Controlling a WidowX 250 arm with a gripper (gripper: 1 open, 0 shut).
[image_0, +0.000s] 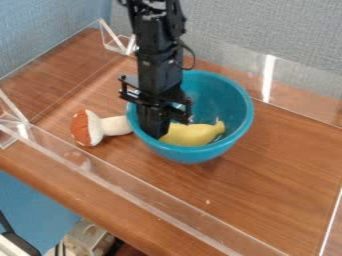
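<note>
My black gripper (158, 125) reaches down into the left side of a blue bowl (227, 105), its tips low inside, near the rim; it looks shut, and I see nothing held, though the tips are partly hidden. A yellow banana (194, 134) lies in the bowl to the right of the tips. Left of the bowl, a toy mushroom (98, 127) with an orange-brown cap and white stem lies on its side on the wooden table.
The wooden table (267, 190) is clear to the right and front. Clear plastic edging (94, 175) runs along the front left, with clear stands at the left and back. Grey walls close the back.
</note>
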